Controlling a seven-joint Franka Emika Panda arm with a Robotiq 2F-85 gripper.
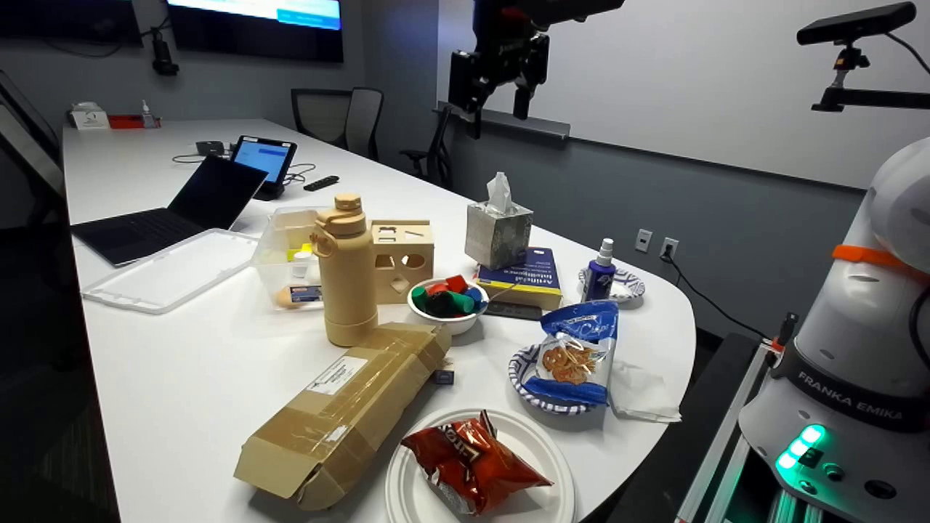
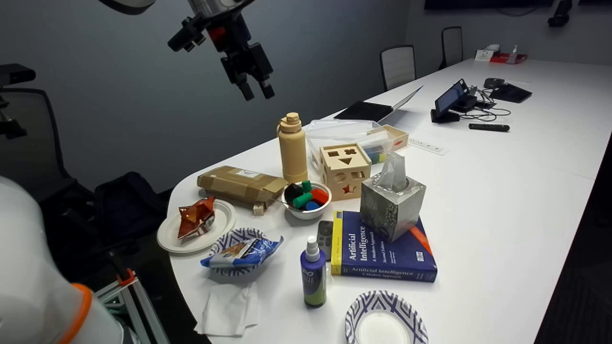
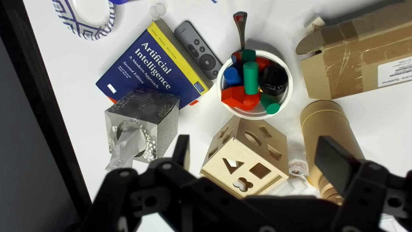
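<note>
High over the table, my gripper (image 1: 498,113) stands open and well apart from everything below, its fingers spread wide in the wrist view with nothing held between them. Beneath it in that view is a wooden shape-sorter cube (image 3: 247,154), partly covered by the gripper's body. A white bowl (image 3: 287,92) holds several red, green, blue and black blocks, with a spoon (image 3: 240,27) leaning out over its rim. A silver tissue box (image 2: 393,203) rests on a blue Artificial Intelligence book (image 2: 381,263). The tan bottle (image 1: 349,279) stands upright beside the cube.
A cardboard box (image 1: 349,410) lies along the near side. Close by are a red chip bag (image 1: 475,462) on a white plate (image 1: 558,462), a blue snack bag (image 1: 580,349) on a patterned bowl, and a spray bottle (image 2: 313,275). Right of the book, the table (image 2: 505,200) is bare.
</note>
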